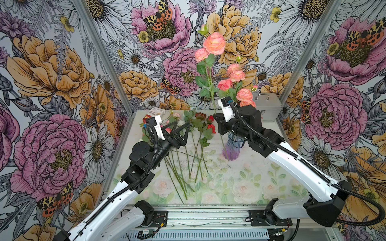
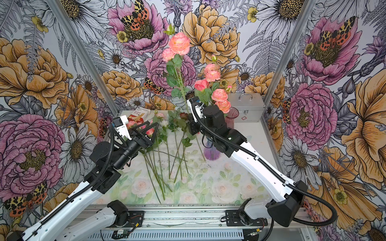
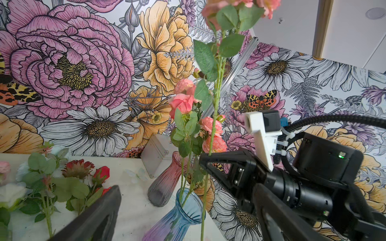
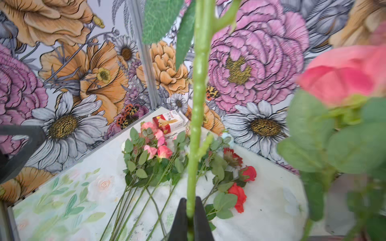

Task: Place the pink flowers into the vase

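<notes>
My right gripper (image 1: 216, 119) is shut on the thin green stem (image 4: 197, 100) of a pink flower (image 1: 214, 43), held upright with its blooms high. In the left wrist view, the lower stem (image 3: 202, 225) runs down at the right of the blue-purple vase's rim; whether it lies in front of or behind the rim I cannot tell. Other pink flowers (image 3: 183, 103) stand in this vase (image 3: 172, 221). Farther left, my left gripper (image 1: 186, 134) is open, its fingers (image 3: 96, 212) spread with nothing between them.
Several loose flowers lie at the back left, red roses (image 4: 238, 196) and pink ones (image 4: 164, 151) among them, stems toward the front. A reddish-grey vase (image 3: 165, 180) and a metal box (image 1: 268, 108) stand behind. The front right of the table is clear.
</notes>
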